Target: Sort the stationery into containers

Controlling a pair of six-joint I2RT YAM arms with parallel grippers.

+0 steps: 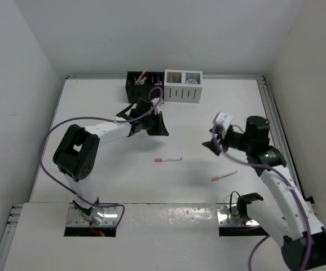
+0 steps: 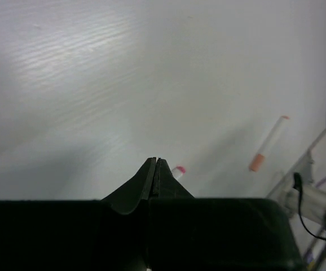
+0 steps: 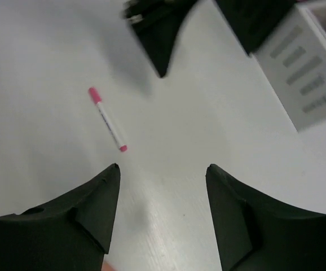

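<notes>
My left gripper is over the table below the black container; in the left wrist view its fingers are closed, and whatever is between them is not visible. My right gripper, blurred in the top view, stands open and empty, as the right wrist view shows. A pink-capped marker lies on the table between the arms. An orange-and-white marker lies near the front right. The black container holds some stationery; beside it stands a white container.
Walls surround the white table at the back and sides. A rail runs along the back edge. The left and middle of the table are mostly clear.
</notes>
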